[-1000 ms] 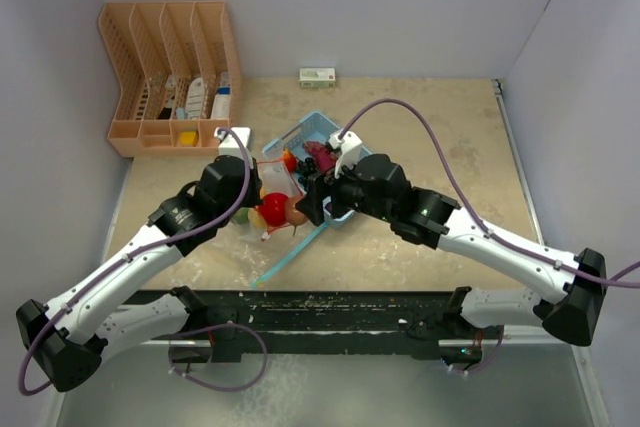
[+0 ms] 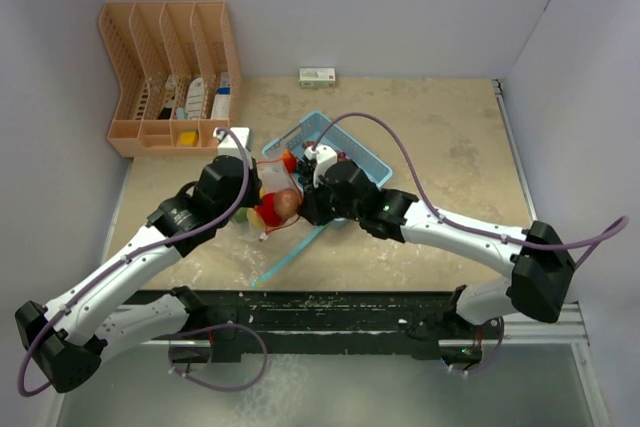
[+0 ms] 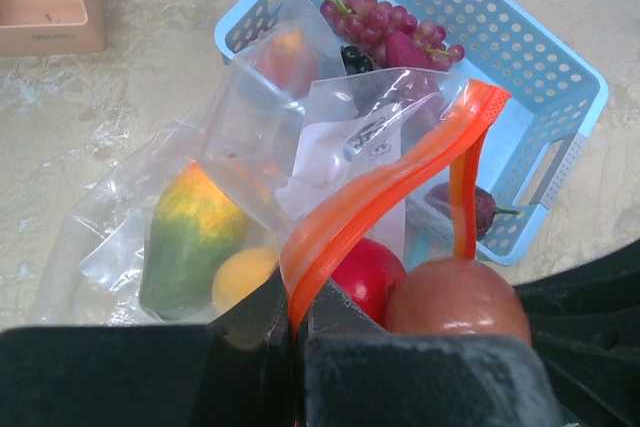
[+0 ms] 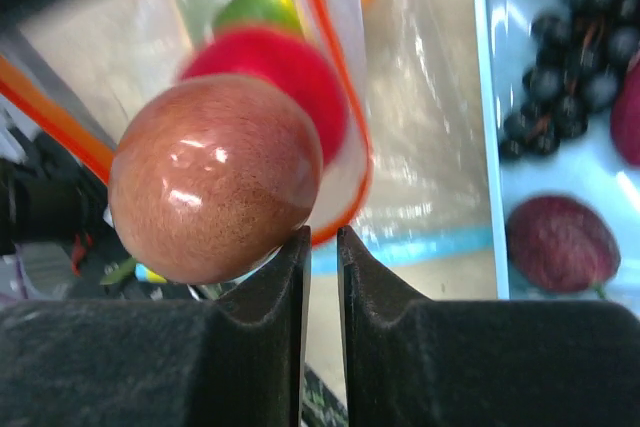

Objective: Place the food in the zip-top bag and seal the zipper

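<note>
The clear zip top bag [image 3: 110,237] has an orange zipper edge [image 3: 400,182], on which my left gripper is shut. Through its film I see a green-yellow papaya [image 3: 195,237], a yellow fruit [image 3: 243,277] and a red fruit [image 3: 370,275]. A brown round fruit [image 2: 287,204] sits at the bag's open mouth, close beside my right gripper. The right fingers [image 4: 362,277] are shut to a narrow gap, left of which the brown fruit appears. Orange edge shows at their tips; whether it is pinched there cannot be told.
A blue basket [image 3: 590,97] with grapes [image 3: 385,29] and other fruit stands behind the bag. A pink divided organizer [image 2: 165,47] is at the back left, a small box [image 2: 317,77] at the back. The table's right side is clear.
My right gripper has come left and slightly down, right up to the brown fruit. That fruit has shifted a little left, toward the bag's inside. The left arm holds still.
</note>
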